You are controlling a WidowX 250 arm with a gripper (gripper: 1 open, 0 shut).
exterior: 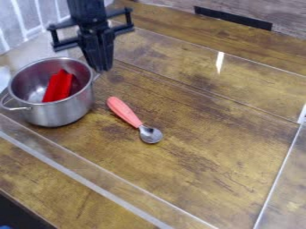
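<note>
A dark robot gripper (93, 45) hangs at the top left, above and behind a steel pot (66, 112) with two side handles; it looks shut, with nothing seen between its fingers. Inside the pot lies a red object (60, 86). Right of the pot, a spoon with a pink handle (125, 112) and a metal head rests on the wooden table (216, 143).
The right and front of the table are clear. Pale strips and edges run along the left and right sides. A dark edge shows at the bottom left corner.
</note>
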